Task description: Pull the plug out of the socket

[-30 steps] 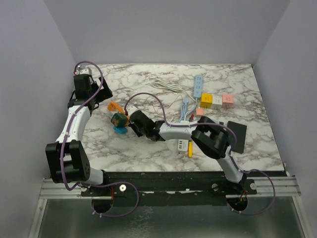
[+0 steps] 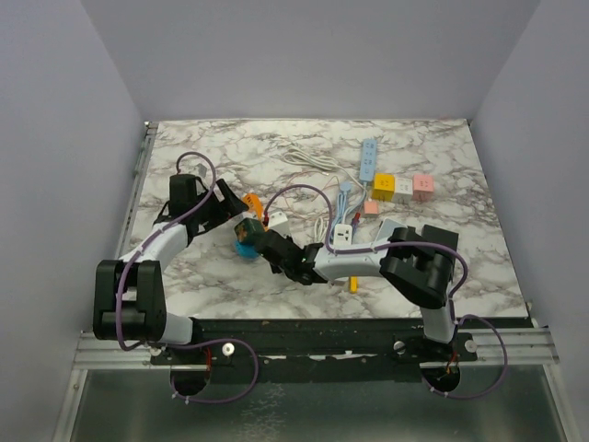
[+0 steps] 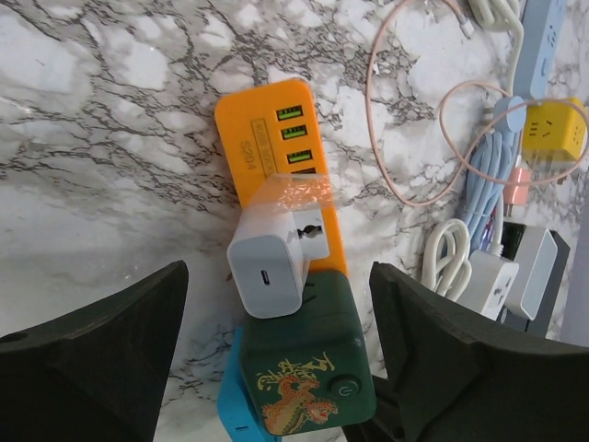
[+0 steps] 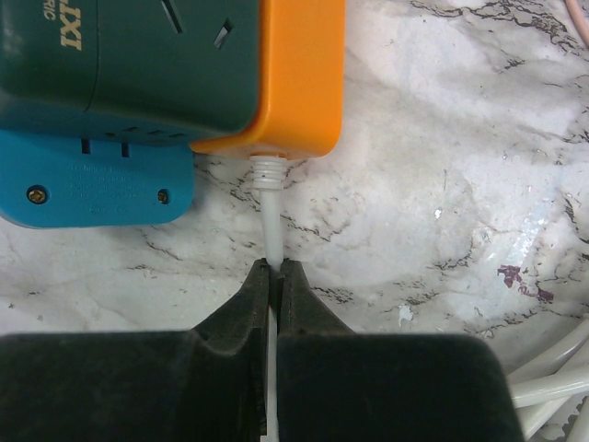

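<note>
An orange power strip (image 3: 247,138) lies on the marble table, its USB slots bare at the far end. A white charger plug (image 3: 267,273), with clear tape over its top, sits in the strip. Beside it a green block adapter (image 3: 313,368) is plugged in, with a blue piece (image 3: 241,414) under it. My left gripper is open above and around the charger's sides, touching nothing. The right gripper is shut on the strip's white cable (image 4: 271,226), just below where it leaves the orange end.
To the right lie a blue strip (image 2: 368,160), a yellow cube (image 2: 383,187), a pink cube (image 2: 422,188), and coiled white cables (image 2: 313,157). A thin pink wire (image 3: 375,120) loops near the strip. Open marble lies to the left.
The right gripper has moved right with the cable in it, and the strip and its plugs came along. The left gripper has come over from the left, nearer the charger, still open.
</note>
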